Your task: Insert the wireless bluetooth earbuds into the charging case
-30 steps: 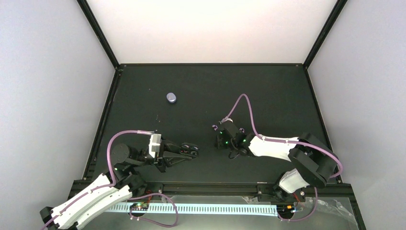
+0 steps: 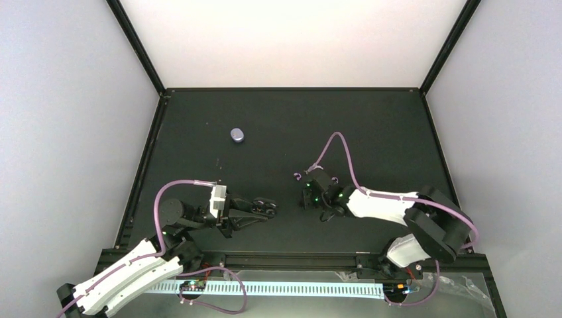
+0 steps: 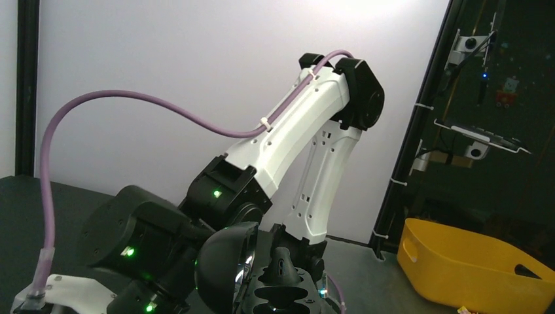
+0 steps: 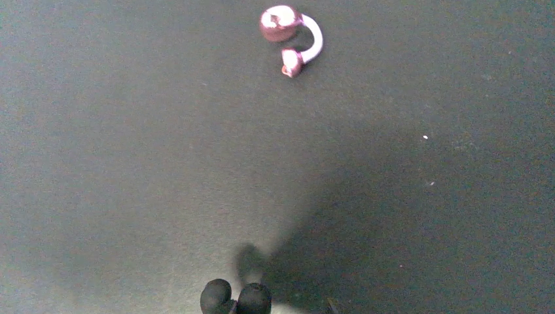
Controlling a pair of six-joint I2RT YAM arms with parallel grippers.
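Observation:
My left gripper (image 2: pixel 266 207) is shut on a black case with its lid up, held above the front left of the mat. The left wrist view shows the domed lid (image 3: pixel 222 269) and a dark slotted part (image 3: pixel 280 294) low in the frame. A metallic pink clip-shaped earbud (image 4: pixel 279 23) lies on the mat, a small purple speck (image 2: pixel 297 176) from above. Over the mat's middle my right gripper (image 2: pixel 305 199) points down, open, apart from that earbud; its black fingertips (image 4: pixel 254 299) barely enter the right wrist view.
A small lavender oval object (image 2: pixel 237 135) lies at the back left. Another purple bit (image 2: pixel 335 180) shows beside the right arm; whether it is an earbud I cannot tell. The back right of the black mat (image 2: pixel 384 132) is clear.
The right arm has shifted slightly to the right. My left gripper has edged a little to the right with the case. The earbud and lavender object have not moved.

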